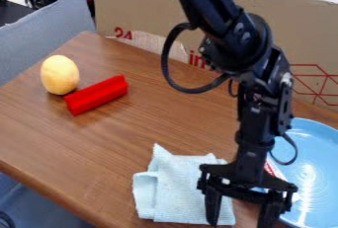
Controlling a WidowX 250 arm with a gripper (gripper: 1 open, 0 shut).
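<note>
My black gripper (240, 208) is low at the front of the table, its fingers apart over the right part of a folded light cloth (172, 192) and the strip beside it, near a blue plate (313, 173). Whether anything is between the fingertips, which reach the bottom of the view, I cannot tell. A red-and-white packet lies partly hidden behind the gripper. A red bar (97, 94) and a yellow egg-shaped object (59, 74) lie at the left of the table.
A cardboard box (145, 10) stands along the back. The middle and left front of the wooden table (93, 143) are bare. A grey padded surface lies beyond the left edge.
</note>
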